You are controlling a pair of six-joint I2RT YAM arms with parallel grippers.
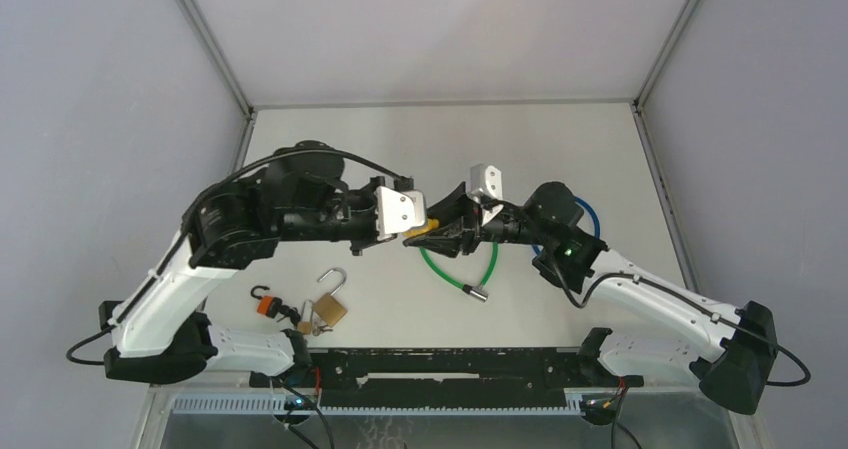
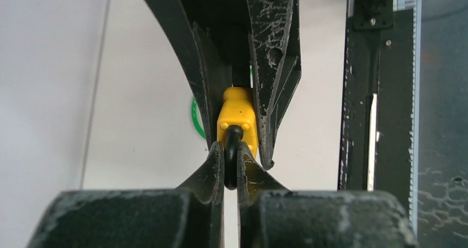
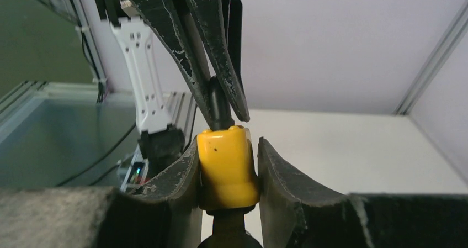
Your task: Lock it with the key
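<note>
A yellow block [image 2: 239,111], likely a lock body, is held up between the two arms above the table. A short black piece [image 2: 232,158] juts from its end, and my left gripper is shut on that piece. The fingers of my right gripper stand part open with the yellow block between them; whether both press on it is hard to see. From above, the yellow block [image 1: 422,228] is partly covered by the grippers. No key can be made out for certain.
A green loop lock with a metal barrel [image 1: 475,292] lies on the table below the grippers. At the front left rest a brass padlock [image 1: 330,309] and an orange-black item [image 1: 267,305]. A blue loop [image 1: 590,215] lies behind the right arm. The table's back is clear.
</note>
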